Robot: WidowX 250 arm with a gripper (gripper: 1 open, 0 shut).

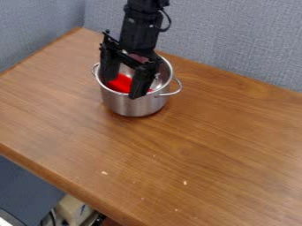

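Note:
A steel pot (136, 104) with two side handles stands on the wooden table (200, 168). Inside it lies a red object (119, 82), partly hidden by my black gripper (125, 79). The gripper is over and in the pot, its two fingers spread to either side of the red object; whether they touch it cannot be told.
The table is clear to the right and in front of the pot. Grey panels (236, 44) rise behind the table. A dark edge with some cables lies at the lower left corner.

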